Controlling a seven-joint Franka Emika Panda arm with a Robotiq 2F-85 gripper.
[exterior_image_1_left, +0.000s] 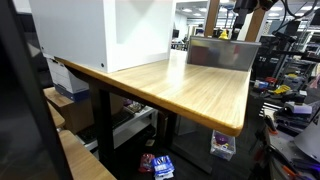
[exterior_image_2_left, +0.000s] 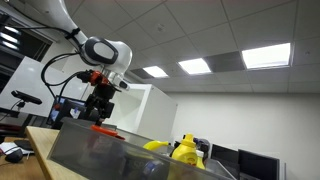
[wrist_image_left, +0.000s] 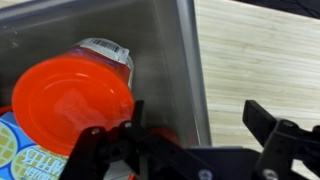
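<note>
In the wrist view, a container with a round orange lid and a clear body lies in a grey bin, close to its wall. My gripper is open, its two fingers wide apart with nothing between them. One finger is over the bin's inside beside the orange lid; the other is over the pale wooden table outside the wall. In exterior view 2 the gripper points down at the bin, above a red-orange thing.
A blue box with round yellow waffles on it and something red also show in the bin. Yellow objects appear along the bin in exterior view 2. The wooden tabletop is clear in front of the bin; a large white box stands on it.
</note>
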